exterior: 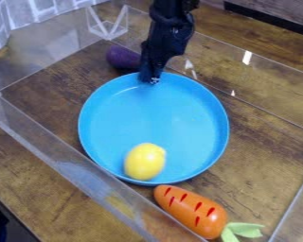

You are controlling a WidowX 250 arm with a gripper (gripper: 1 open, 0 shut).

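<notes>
My gripper (151, 72) reaches down from the top to the back rim of a blue plate (151, 118). It looks shut, and I see nothing clearly between its fingers. A yellow lemon (145, 161) rests on the plate toward the front left. Behind the plate, just left of my gripper, lies a dark purple eggplant (121, 58).
An orange toy carrot (192, 210) with green leaves lies in front of the plate at the lower right. Clear walls border the wooden surface (261, 132) on the left and at the back. The right side is mostly free.
</notes>
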